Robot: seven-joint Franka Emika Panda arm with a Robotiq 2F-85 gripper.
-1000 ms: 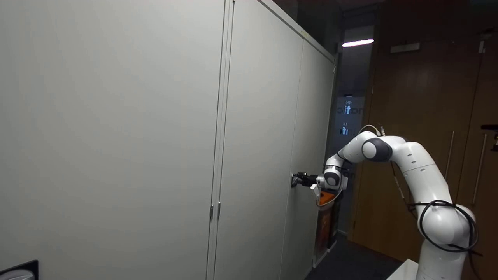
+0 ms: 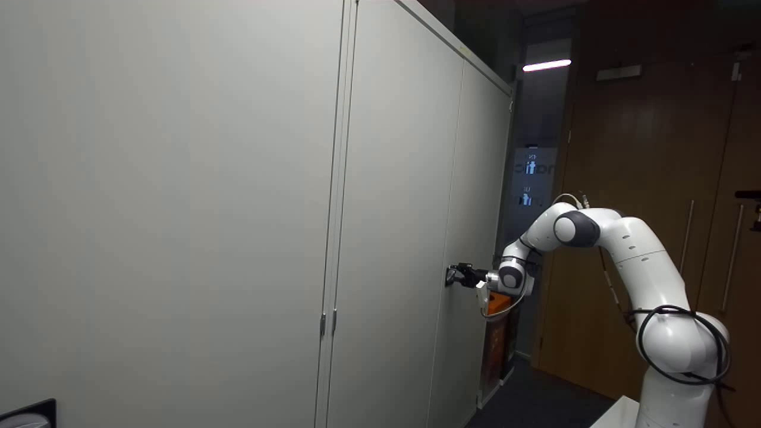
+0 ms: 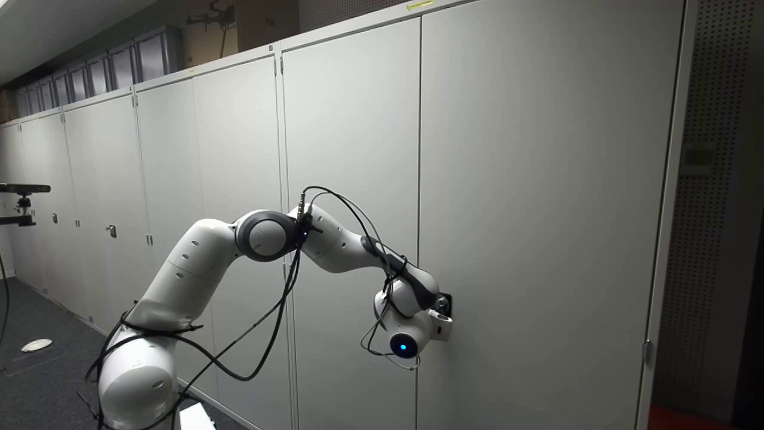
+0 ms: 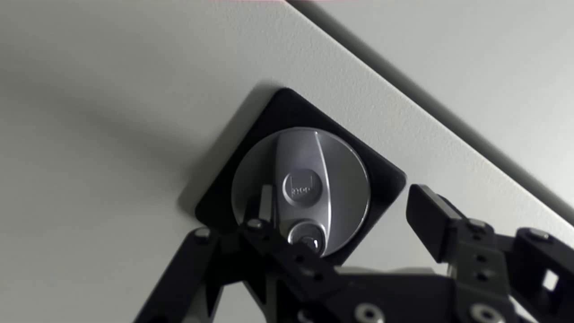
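A silver turn handle (image 4: 304,161) with a lock cylinder at one end sits in a round recess on a black square plate (image 4: 288,105), fixed to a light grey cabinet door (image 4: 123,161). In the wrist view, my gripper has its fingers apart. Its left finger (image 4: 266,204) lies over the recess, close beside the handle; contact cannot be told. The right finger (image 4: 428,212) is off the plate's right corner, with a wide gap to the handle. In exterior view 2 the arm's wrist hides the gripper, and part of the plate (image 3: 445,306) shows behind it.
A dark seam (image 4: 446,115) separates this door from its neighbour, and both doors look closed. Tall cabinets (image 3: 351,129) run along the wall. An orange-topped box (image 2: 499,303) stands behind the wrist in exterior view 1. Cables hang loosely along the arm.
My wrist has shifted slightly right and down in exterior view 1, its tilt a little different. The cabinet doors look unmoved.
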